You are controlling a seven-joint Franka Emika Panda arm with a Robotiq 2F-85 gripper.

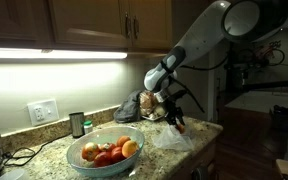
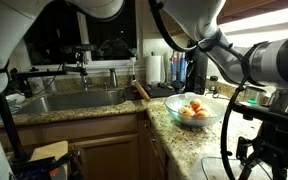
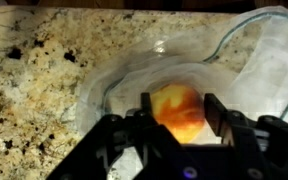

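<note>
An orange-and-yellow round fruit sits between the fingertips of my gripper in the wrist view, one finger on each side. Whether both fingers press on the fruit does not show clearly. Around and behind it lies a clear plastic bag with a bluish edge strip, spread on the speckled counter. From exterior view 1, my gripper is low over the far end of the counter, with the bag beneath it. Whether the fruit is inside the bag or over it, I cannot tell.
A pale blue bowl of several fruits stands on the counter, well apart from my gripper. Behind are a dark canister and a grey bag-like item. Bare counter shows left of the plastic bag in the wrist view.
</note>
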